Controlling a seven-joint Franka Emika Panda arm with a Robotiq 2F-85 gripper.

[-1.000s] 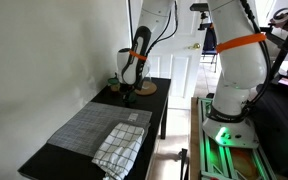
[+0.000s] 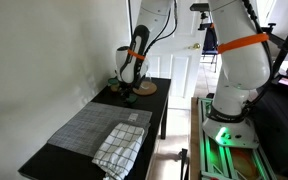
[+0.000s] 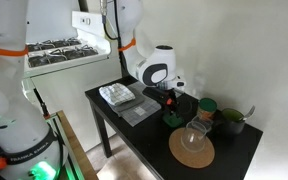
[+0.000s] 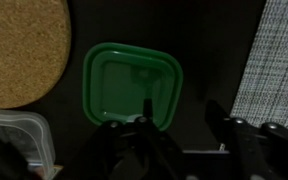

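Observation:
In the wrist view, a green, square, shallow container or lid [image 4: 132,84] with rounded corners lies on the dark tabletop. My gripper has its fingers apart near its lower right edge. One finger overlaps the green piece's inside, and the other is past its right side. In exterior view 2, my gripper [image 3: 170,102] points down just above the green piece [image 3: 173,119]. The arm partly hides that spot in exterior view 1. Whether the fingers touch the green rim cannot be told.
A round cork mat [image 3: 191,148] with a clear container [image 3: 197,132] lies close by. Behind it stand a green-lidded jar [image 3: 207,106] and a dark pot [image 3: 229,122]. A grey mat [image 2: 99,127] and checkered cloth [image 2: 119,150] cover the table's other end.
The arm has shifted only slightly around the green piece over the last second. The cloth and grey mat lie where they were.

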